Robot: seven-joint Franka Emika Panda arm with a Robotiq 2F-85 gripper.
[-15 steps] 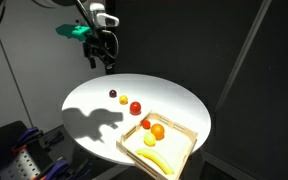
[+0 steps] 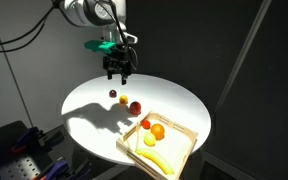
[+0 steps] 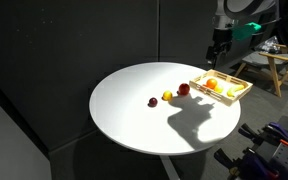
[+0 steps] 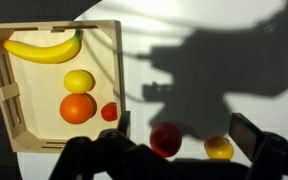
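Note:
My gripper (image 2: 116, 78) hangs well above the round white table, its two fingers wide apart and nothing between them. In the wrist view a red round fruit (image 4: 166, 139) and a yellow-orange one (image 4: 219, 148) lie below, between the black fingers. A dark plum-like fruit (image 2: 113, 93) sits farther back on the table, outside the wrist view. The wooden box (image 4: 118, 60) holds a banana (image 4: 42, 50), a yellow lemon-like fruit (image 4: 79, 81), an orange (image 4: 77, 108) and a small red fruit (image 4: 109, 112).
Much of the white table (image 3: 124, 125) is bare, with the arm's shadow across it. The wooden box stands near the table's edge. A wooden chair (image 3: 274, 70) is beyond the table in exterior view 2.
In exterior view 1 the arm has moved to the right and a little lower, its shadow shifting along. The fruits and the box have stayed in place.

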